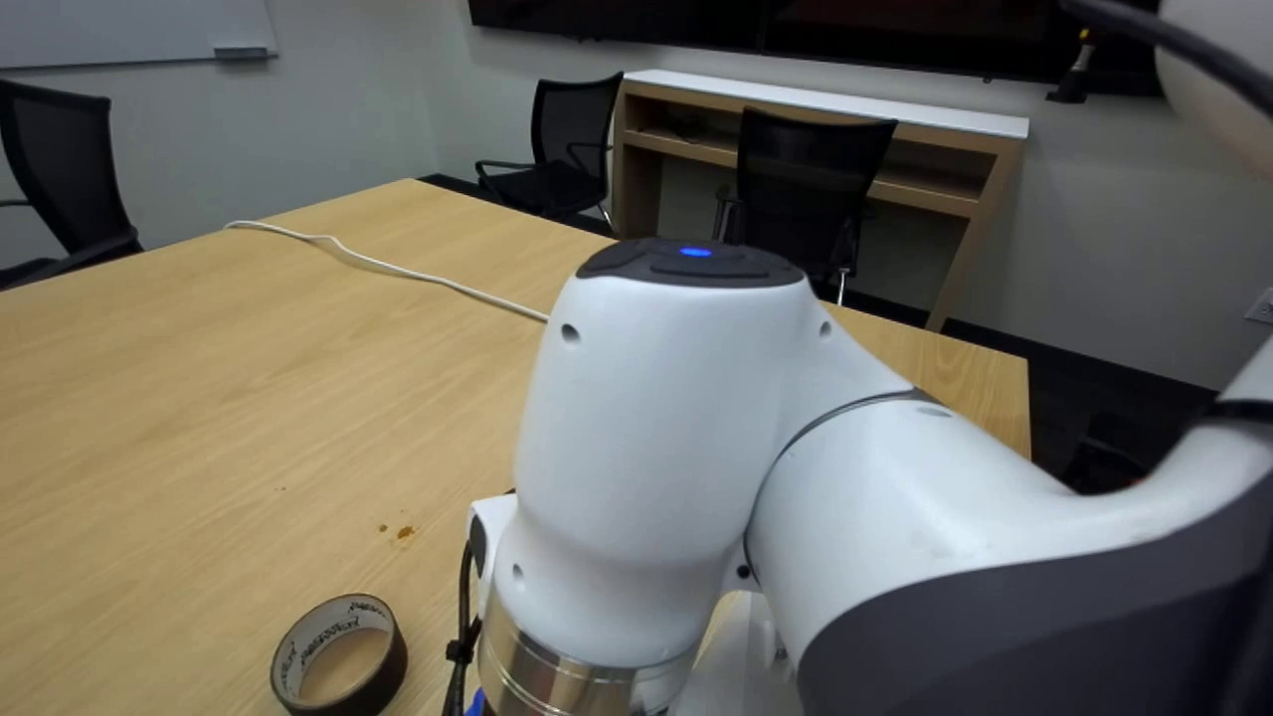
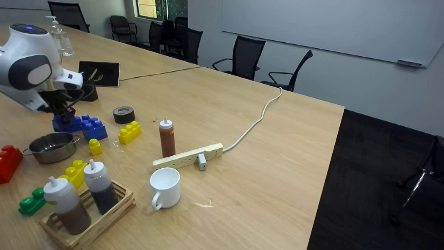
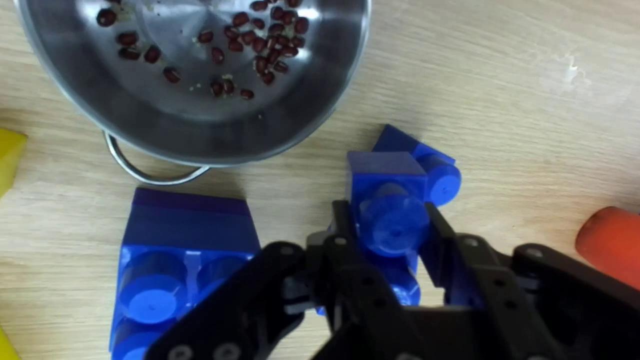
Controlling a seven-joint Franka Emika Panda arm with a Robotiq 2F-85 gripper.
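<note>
In the wrist view my gripper is shut on a small blue block [image 3: 394, 222], whose round stud shows between the black fingers. Another blue piece [image 3: 441, 180] with a stud shows just beyond and partly under it; whether the two are joined I cannot tell. A larger blue block [image 3: 189, 258] lies to the left. Above them is a metal pot [image 3: 234, 132] with dark red beans [image 3: 264, 48] inside. From exterior view 2, my fingers are low at the blue blocks [image 2: 66, 124], behind the pot. The arm hides the gripper in exterior view 1.
Yellow blocks [image 2: 129, 132], black tape [image 2: 124, 114], a red block [image 2: 9, 163] and a green block [image 2: 32, 201] lie around the pot. Bottles in a wooden crate [image 2: 112, 221], a white mug [image 2: 165, 187] and a power strip [image 2: 187, 157] stand nearer. The table's far right is clear.
</note>
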